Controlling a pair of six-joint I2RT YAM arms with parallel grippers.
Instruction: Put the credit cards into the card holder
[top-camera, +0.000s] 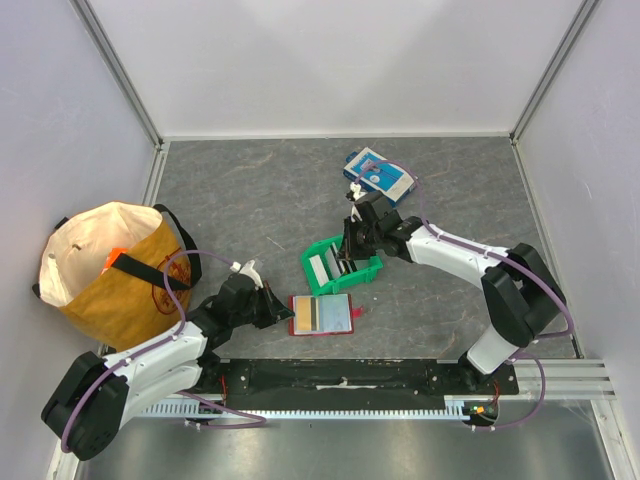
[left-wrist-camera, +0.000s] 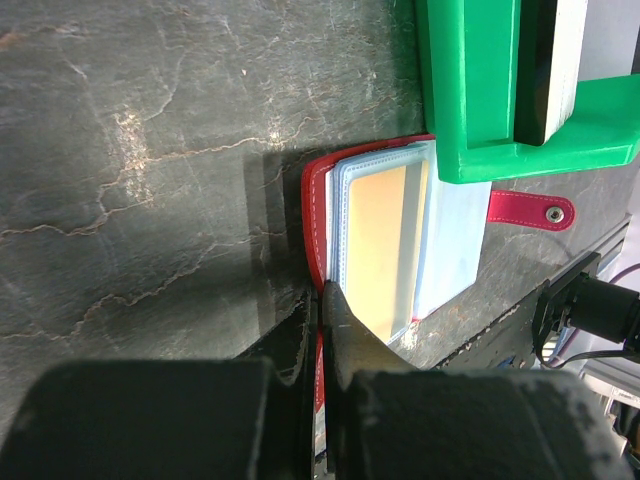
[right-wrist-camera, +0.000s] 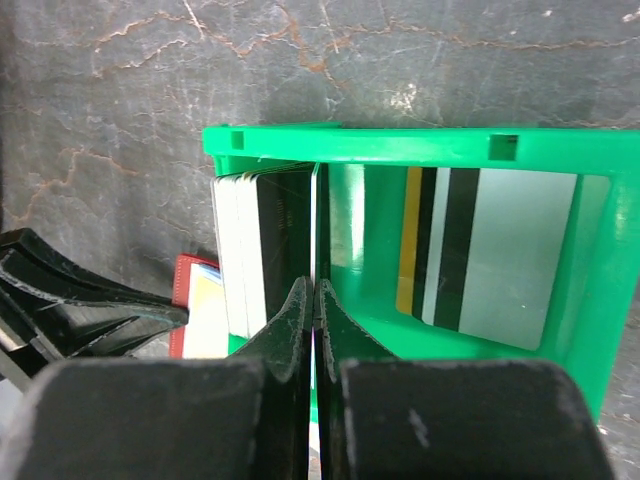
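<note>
The card holder (top-camera: 335, 313), red with clear pockets, lies spread on the table. My left gripper is shut on its red left edge. Inside the green basket (right-wrist-camera: 420, 148), several white and dark cards (right-wrist-camera: 250, 245) stand on edge in a row at its left end in the right wrist view. My right gripper is down in the basket, shut. A thin card edge (right-wrist-camera: 313, 215) lines up with its fingertips; I cannot tell whether it is between them. A striped grey and black card (right-wrist-camera: 510, 255) lies farther right in the basket.
A blue and white box (top-camera: 380, 176) sits at the back. On the left stands a tan bag (top-camera: 150, 270) beside my left arm. The basket's near corner is very close to the holder's back edge. The table's back left is clear.
</note>
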